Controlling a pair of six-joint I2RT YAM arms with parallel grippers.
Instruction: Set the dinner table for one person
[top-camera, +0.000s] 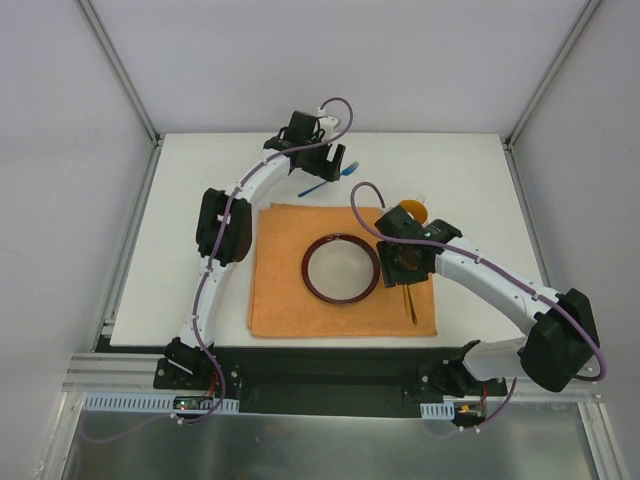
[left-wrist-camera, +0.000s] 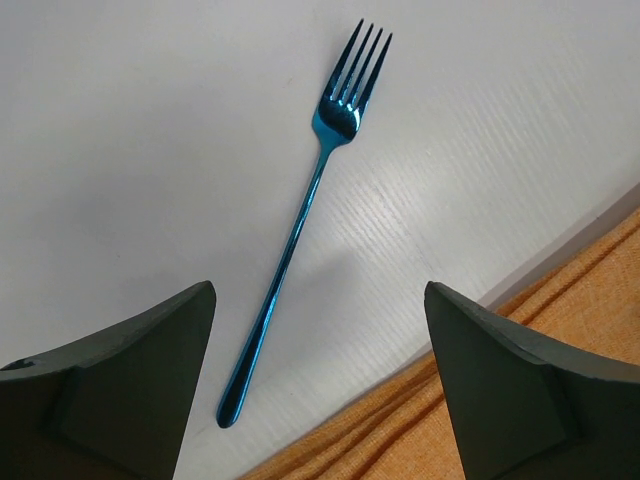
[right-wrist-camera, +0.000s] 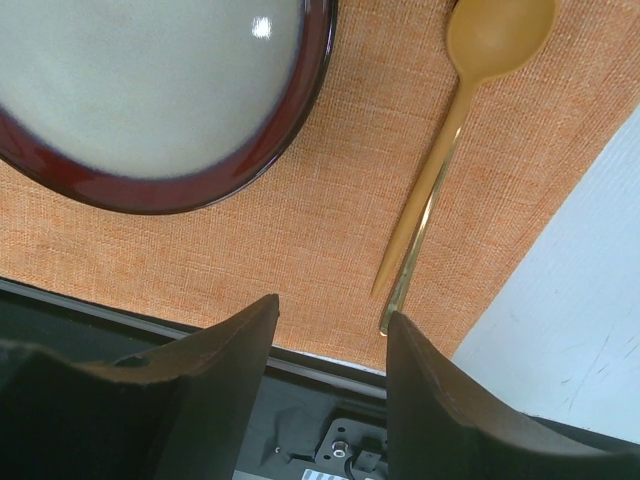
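Observation:
A blue fork (top-camera: 350, 168) lies on the bare white table at the back, beyond the placemat. My left gripper is open above it; in the left wrist view the fork's handle runs between the spread fingers, touching neither, with the tines pointing away. On the orange placemat (top-camera: 285, 310) rests an empty plate (top-camera: 340, 268) with a dark red-brown rim. To its right, a tan spoon (right-wrist-camera: 500, 38) lies against a thin gold utensil (right-wrist-camera: 397, 308), whose upper part is hidden. Over that side hovers my right gripper, open and empty.
An orange cup (top-camera: 414, 210) stands at the placemat's back right corner, partly hidden by the right arm. Folds gather along the cloth (left-wrist-camera: 560, 310) near the fork. Bare table lies left and at the back right.

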